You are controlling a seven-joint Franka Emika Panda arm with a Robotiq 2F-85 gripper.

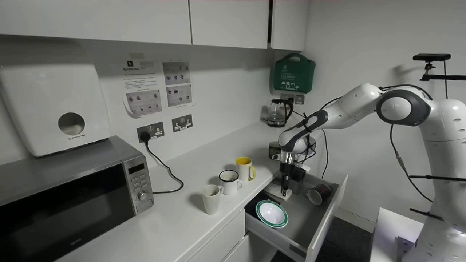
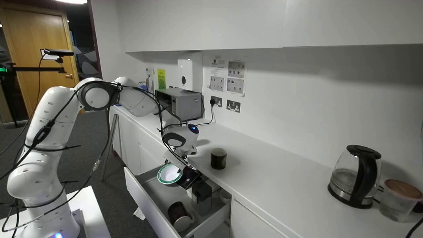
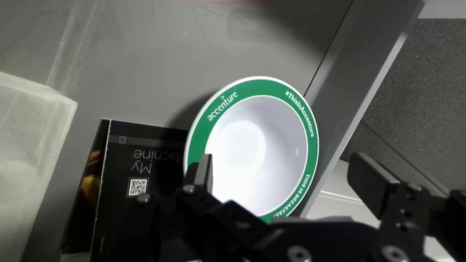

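In the open drawer lies a white bowl with a green rim bearing white lettering. The wrist view shows it near the drawer's side wall, partly overlapping a black box. My gripper is open, its fingers wide apart with nothing held; the left finger appears over the bowl's edge, the right one beyond the drawer wall. From exterior view 1, the gripper points down over the drawer, further back than the bowl and apart from it. The arm hides part of the drawer in exterior view 2.
A dark mug lies on its side in the drawer, near a clear container with a black part. Three light mugs, including a yellow-lined one, stand on the counter. A black mug and kettle stand there too.
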